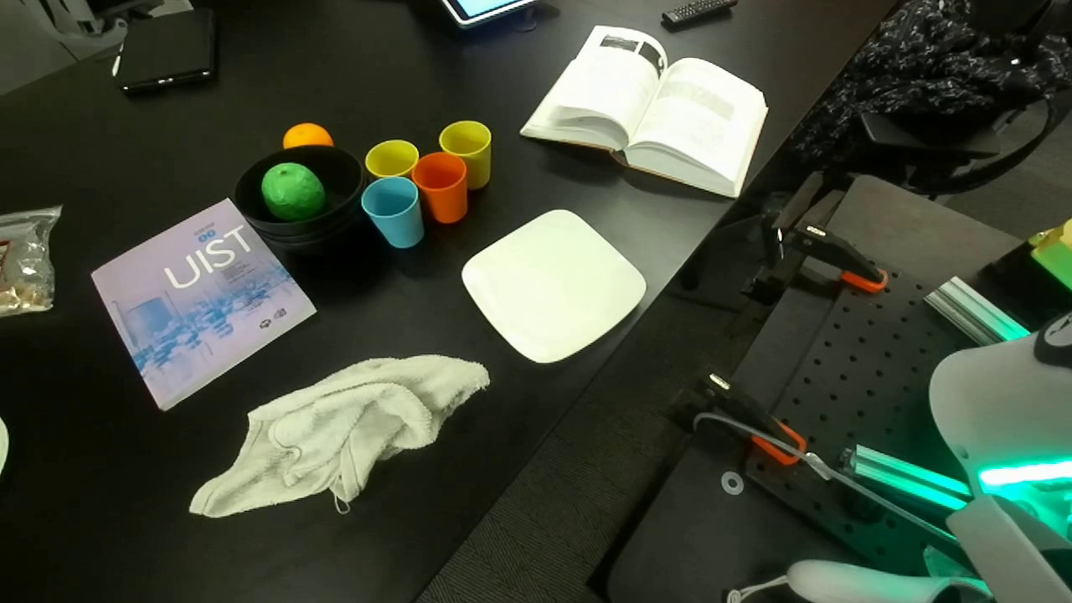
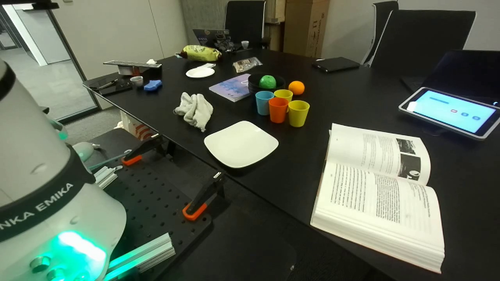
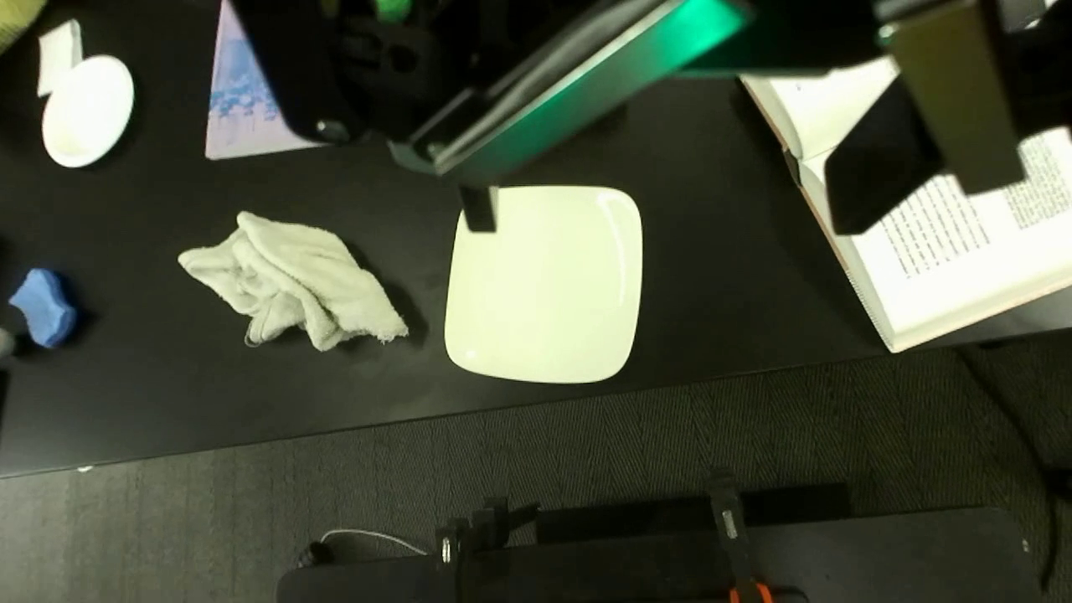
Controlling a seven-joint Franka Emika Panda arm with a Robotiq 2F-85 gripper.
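My gripper appears at the top of the wrist view, its dark fingers wide apart with nothing between them. It hangs above the table, out of both exterior views. Below it lies an empty white square plate [image 1: 554, 286] near the table edge. A crumpled pale towel [image 1: 347, 432] rests beside the plate. Blue [image 1: 393, 212], orange [image 1: 442, 187] and two yellow cups, one yellow cup [image 1: 466, 154] at the back, stand upright close together. Stacked black bowls [image 1: 344, 181] hold a green round fruit [image 1: 292, 191]; an orange [image 2: 296, 87] sits beside them.
A purple UIST book [image 1: 204, 298] lies partly beside the bowls. An open book [image 1: 663, 110] occupies the table's other side, with a lit tablet [image 2: 452, 112] beyond. A blue item [image 3: 45, 307] and white dish [image 3: 89, 110] lie past the towel. Bare table surrounds the plate.
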